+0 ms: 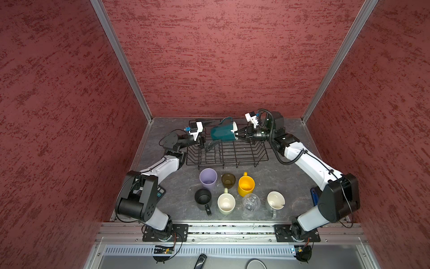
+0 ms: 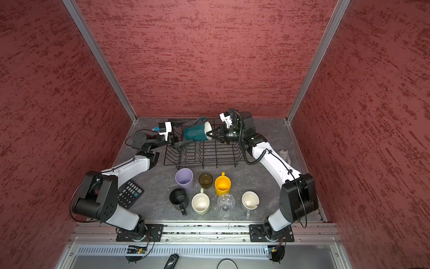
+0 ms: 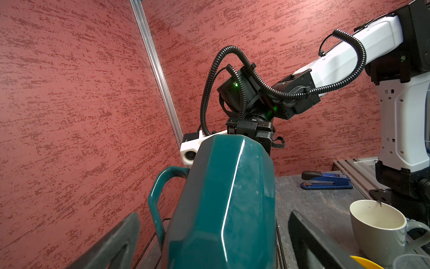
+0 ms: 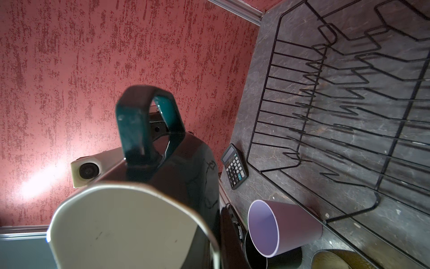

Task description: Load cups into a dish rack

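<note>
A teal mug point(image 1: 223, 132) hangs sideways above the black wire dish rack point(image 1: 227, 164), its mouth facing right and handle toward the back. My right gripper point(image 1: 238, 133) is shut on the mug's thin rim; in the right wrist view the rim runs between its dark fingers. From the left, my left gripper point(image 1: 215, 133) stands open around the base end. Gaps show between the mug and both its fingers in the left wrist view. Standing in front of the rack are a purple cup point(image 1: 208, 178), brown cup point(image 1: 228, 180) and yellow mug point(image 1: 246, 185).
Nearer the front edge stand a black mug point(image 1: 203, 198), a cream mug point(image 1: 226, 203), a clear glass point(image 1: 251, 202) and a white mug point(image 1: 275, 200). A calculator point(image 2: 130, 194) lies at left, a blue stapler point(image 3: 326, 180) at right. Rack slots in view look empty.
</note>
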